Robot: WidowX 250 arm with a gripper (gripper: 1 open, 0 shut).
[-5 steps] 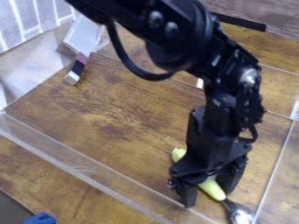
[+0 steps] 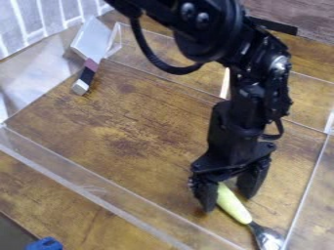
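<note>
My black gripper (image 2: 229, 187) is low at the lower right of the wooden workspace, its fingers open over a pale yellow-green handled utensil (image 2: 231, 204). The utensil lies diagonally on the wood, its metal end (image 2: 268, 236) toward the bottom right. The upper part of the handle is partly hidden behind the gripper, so I cannot tell whether the fingers touch it.
Clear plastic walls (image 2: 112, 205) edge the wooden floor (image 2: 117, 137). A small object with a dark and pink band (image 2: 86, 76) stands at the upper left. A blue object (image 2: 43, 243) sits outside at the lower left. The middle is clear.
The gripper and arm have moved slightly up and back, uncovering more of the yellow-green handle, which still lies in about the same place.
</note>
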